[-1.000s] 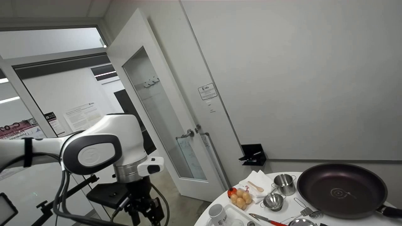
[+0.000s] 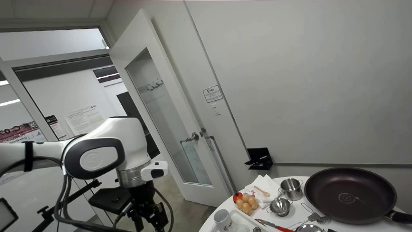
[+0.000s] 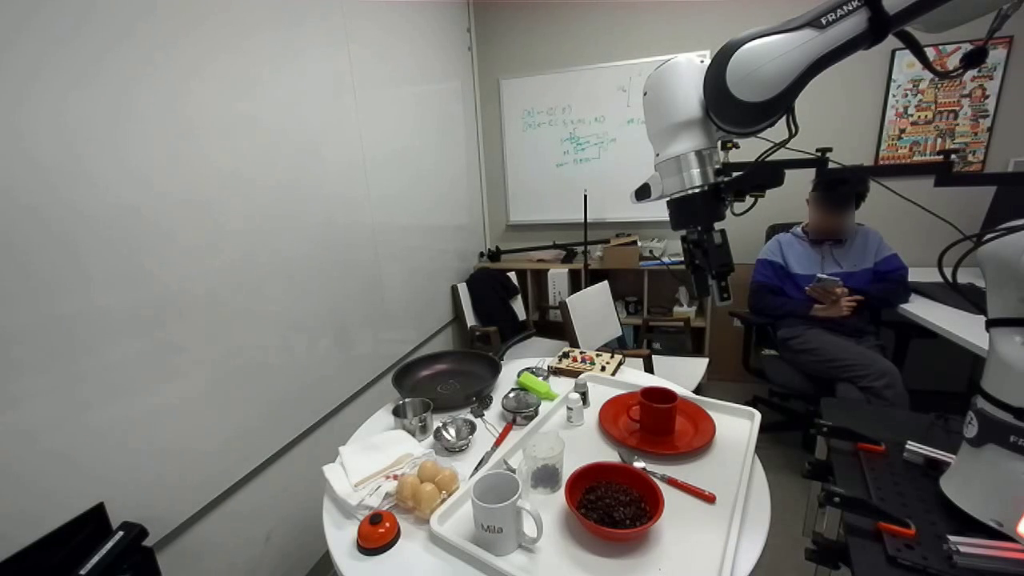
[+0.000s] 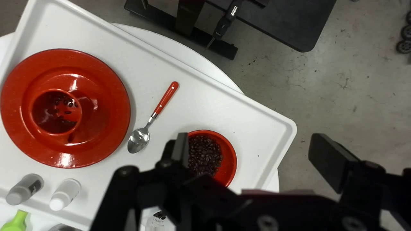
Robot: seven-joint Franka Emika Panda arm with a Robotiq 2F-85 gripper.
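My gripper is open, its two dark fingers wide apart with nothing between them, high above the table in exterior view 2. Below it in the wrist view, partly hidden by one finger, a red bowl (image 4: 230, 161) holds dark beans (image 4: 202, 154). A spoon with a red handle (image 4: 166, 99) lies on the white tray (image 4: 227, 115) between the bowl and a red plate (image 4: 115, 111). On that plate stands a red cup (image 3: 658, 411); a few beans show inside it from above. Across the tray are a white Mila mug (image 3: 494, 518) and a clear glass (image 3: 544, 461) with dark contents.
Two small shakers (image 4: 65, 194) stand at the tray's edge. Beyond it are a large pan (image 3: 446, 378), metal pots (image 3: 413, 418), a red-handled knife (image 3: 497, 442), eggs (image 3: 427, 488) and an orange bell (image 3: 378, 531). A person (image 3: 827, 288) sits behind the arm.
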